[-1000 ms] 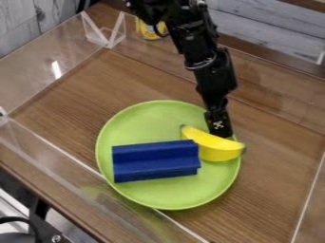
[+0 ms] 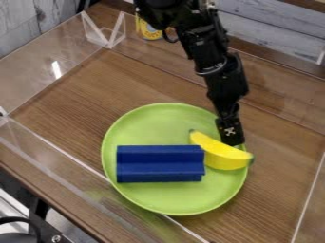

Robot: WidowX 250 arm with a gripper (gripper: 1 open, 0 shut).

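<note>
A green plate (image 2: 165,196) lies on the wooden table, holding a long blue block (image 2: 160,163) on its left and a yellow banana (image 2: 219,150) on its right. The black arm reaches down from the top, with its gripper (image 2: 229,131) low at the plate's upper right edge, just above the banana. Whether its fingers are open or shut is hard to make out.
Bare wood (image 2: 89,104) lies left of the plate and to its right. A yellow can (image 2: 152,27) stands at the back behind the arm. Clear panels border the left and near edges.
The gripper has shifted slightly right and down. The banana and plate appear slightly shifted, with the banana a little further right.
</note>
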